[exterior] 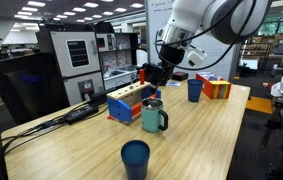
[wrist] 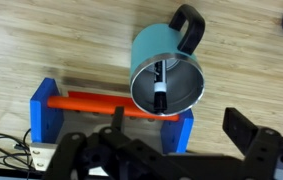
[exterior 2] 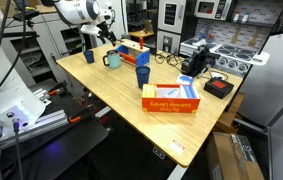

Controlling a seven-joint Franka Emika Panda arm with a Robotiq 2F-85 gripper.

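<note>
A teal mug (exterior: 154, 117) with a black handle stands upright on the wooden table. The wrist view looks down into this mug (wrist: 149, 45), where a thin black-and-white, marker-like object (wrist: 160, 92) lies inside. Above the mug hangs my gripper, its dark fingers (wrist: 243, 130) spread wide with nothing held between them. Behind the mug is a blue rack (exterior: 122, 108) with a wooden top and a red piece on it; the wrist view shows its blue end (wrist: 46, 112) and an orange-red bar beside the mug.
A dark blue cup (exterior: 135, 158) stands near the front, and another blue cup (exterior: 195, 91) farther back. A colourful box (exterior 2: 169, 104) of items sits at one table end. Black cable gear (exterior: 81, 110) lies along the table's edge. Bare tabletop (exterior: 196, 130) surrounds the mug's handle side.
</note>
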